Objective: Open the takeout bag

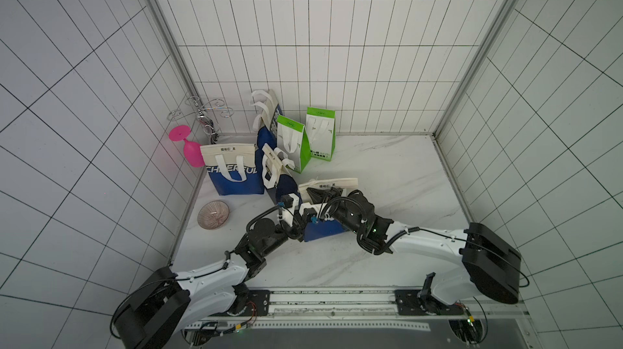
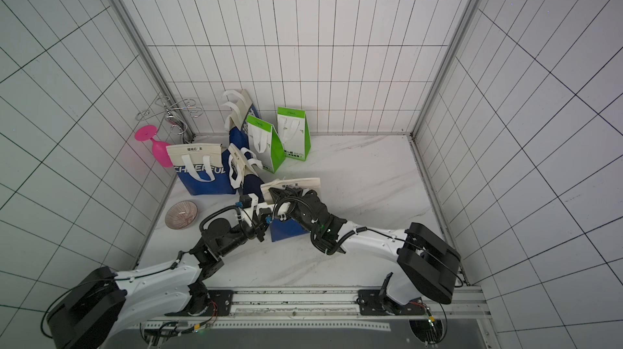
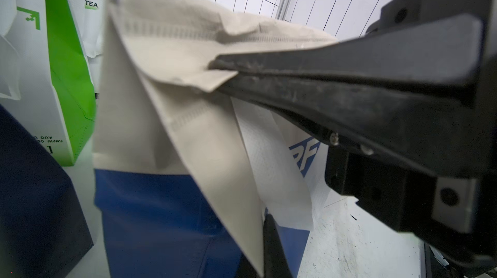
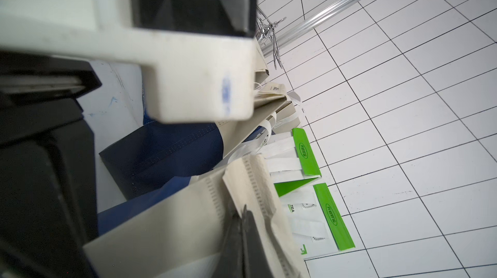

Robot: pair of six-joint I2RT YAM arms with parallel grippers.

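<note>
The takeout bag [image 1: 327, 229], beige above and blue below, stands at the table's middle, partly behind both arms. In the left wrist view, the black fingers of my right gripper reach in from the right, shut on a fold of the beige top flap [image 3: 170, 45]. My left gripper is low in that view, shut where a beige edge of the bag [image 3: 217, 174] runs down to its fingers. The right wrist view shows my right gripper at the flap [image 4: 253, 185]. The bag's inside is hidden.
Other blue-and-beige bags [image 1: 233, 170] stand at the left, with two green-and-white bags [image 1: 319, 133] at the back. A round dish [image 1: 213, 215], a pink item [image 1: 192, 153] and a wire rack [image 1: 204, 115] are on the left. The table's right side [image 1: 402, 186] is clear.
</note>
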